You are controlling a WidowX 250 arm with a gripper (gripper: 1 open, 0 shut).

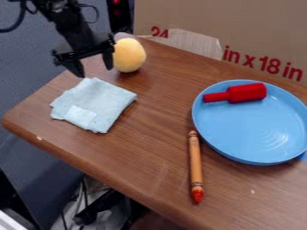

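Observation:
My black gripper (pixel 93 65) hangs at the top left, fingers parted and pointing down, beside a yellow egg-shaped object (pixel 129 56) on the wooden table. Its right finger is close to the object's left side; whether they touch I cannot tell. A folded pale blue cloth (pixel 92 105) lies below the gripper. At right, a red cylinder with a handle (pixel 246 92) rests in a blue plate (pixel 252 135). An orange crayon (pixel 196 166) lies left of the plate.
A cardboard box (pixel 240 31) stands behind the table (pixel 132 171). The table's left edge drops to the floor. The middle of the table, between cloth and plate, is clear.

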